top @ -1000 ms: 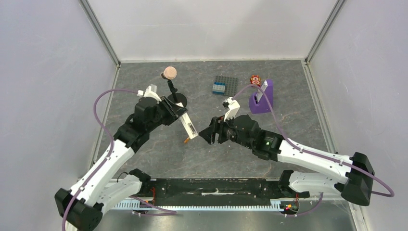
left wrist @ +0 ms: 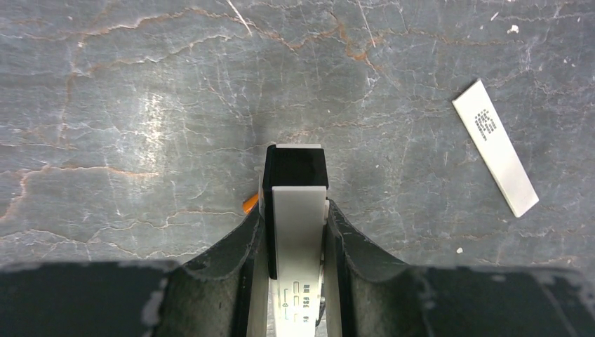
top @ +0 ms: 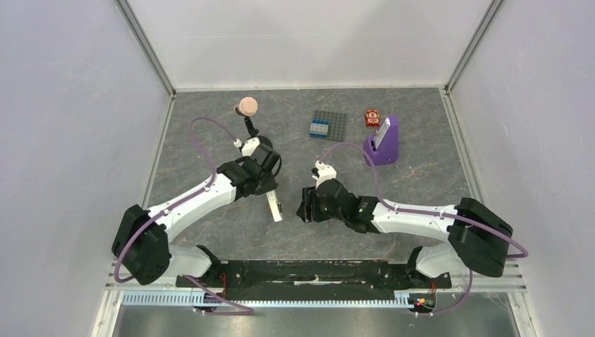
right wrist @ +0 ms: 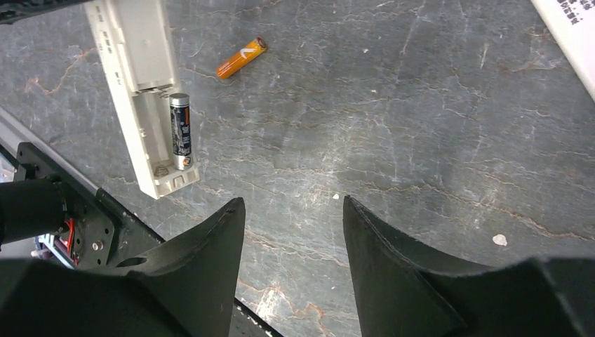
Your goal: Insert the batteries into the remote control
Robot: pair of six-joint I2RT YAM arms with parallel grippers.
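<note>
The white remote hangs low, front-left of centre, with my left gripper shut on its end. In the right wrist view the remote's open compartment holds one black battery on one side; the other slot is empty. An orange battery lies on the table beside it. The white battery cover lies apart on the table. My right gripper stands open, nothing between its fingers, right of the remote.
At the back are a black stand with a round top, a grey brick plate, a small red toy and a purple holder. Bare table surrounds the remote, except for the orange battery and the white cover.
My left gripper has moved toward the front right with the remote, which now points more toward the front. My right gripper has shifted slightly toward the front.
</note>
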